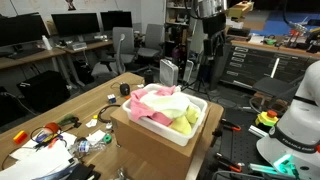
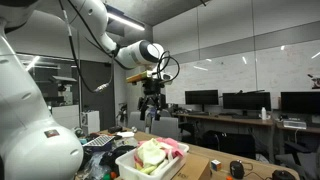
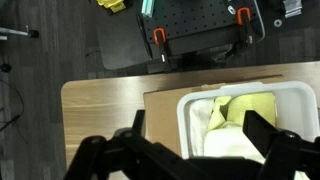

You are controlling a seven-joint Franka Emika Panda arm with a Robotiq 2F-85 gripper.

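Note:
My gripper is open, its dark fingers spread wide apart with nothing held between them. In exterior view 1 the gripper (image 1: 207,54) hangs high above the far right of a white bin (image 1: 160,129). The bin holds a crumpled pink cloth (image 1: 150,108), a white cloth (image 1: 172,103) and a yellow-green cloth (image 1: 184,123). From the wrist, the yellow cloth (image 3: 252,104) and white cloth (image 3: 228,142) show in the bin at lower right; the pink cloth is out of sight there. The second exterior view shows the gripper (image 2: 152,117) above the bin (image 2: 128,162), clear of the cloths.
A cardboard box (image 1: 150,143) stands under the bin on a wooden table (image 1: 100,160). Cables, tools and small parts (image 1: 75,145) clutter the table's left side. Beside the table is a dark perforated base plate (image 3: 210,25) with red-handled clamps.

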